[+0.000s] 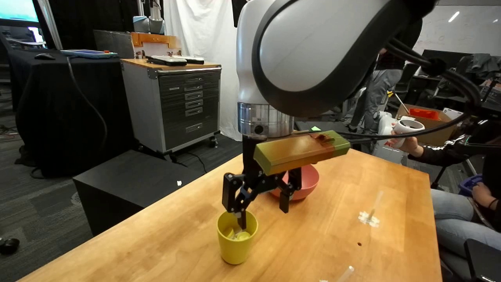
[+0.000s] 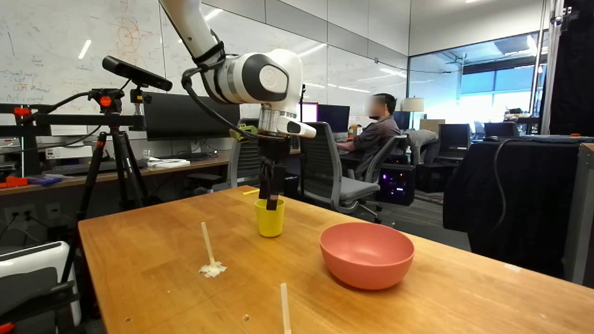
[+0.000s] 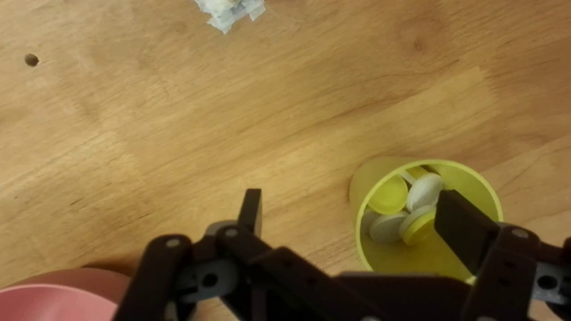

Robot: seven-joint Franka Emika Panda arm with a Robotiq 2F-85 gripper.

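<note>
A yellow cup (image 2: 269, 223) stands upright on the wooden table, with several round white and yellow pieces (image 3: 388, 195) lying inside it. My gripper is wide open and points down, nothing held between its fingers. In exterior view 1, one fingertip (image 1: 242, 220) overlaps the cup's mouth, while the other hangs outside over the table. The cup wall (image 3: 359, 235) lies between the two fingers in the wrist view. How deep the finger reaches into the cup is hard to tell.
A red bowl (image 2: 367, 257) rests on the table, partly behind the gripper in exterior view 1. Two thin upright sticks (image 2: 207, 244) (image 2: 285, 309) rise from the tabletop. A person's hand (image 1: 413, 146) with a white controller is beyond the table edge.
</note>
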